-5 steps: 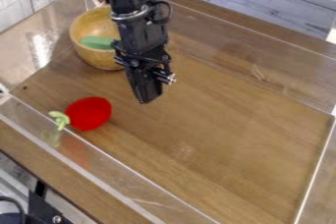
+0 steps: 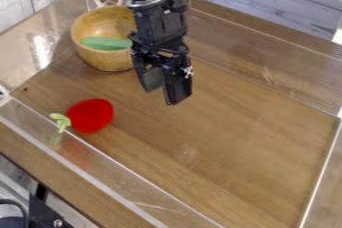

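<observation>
My black gripper (image 2: 168, 82) hangs over the middle of the wooden table, just right of a wooden bowl (image 2: 96, 22) that holds a green elongated object (image 2: 106, 43). The bowl is partly behind the arm. A red round object (image 2: 91, 115) with a pale green piece at its left side lies on the table at the lower left, apart from the gripper. Whether the fingers are open or shut is hard to make out.
The table (image 2: 241, 142) is clear to the right and front. Clear low walls run along its left, front and right edges. White planks stand behind it.
The gripper has turned from how it was about a second ago. The bowl and red object look unmoved.
</observation>
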